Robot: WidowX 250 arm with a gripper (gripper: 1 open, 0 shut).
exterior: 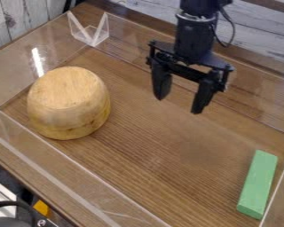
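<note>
My black gripper (181, 89) hangs over the upper middle of the wooden tray floor, open, with its two fingers spread apart and nothing seen between them. A large round tan object (67, 100) rests at the left side of the tray. A flat light-green bar (258, 183) lies at the lower right, near the tray's right edge. The gripper is apart from both.
A clear V-shaped piece stands at the upper left of the tray. The tray's wooden floor (151, 164) is clear across the middle and front. A pale wall runs along the back.
</note>
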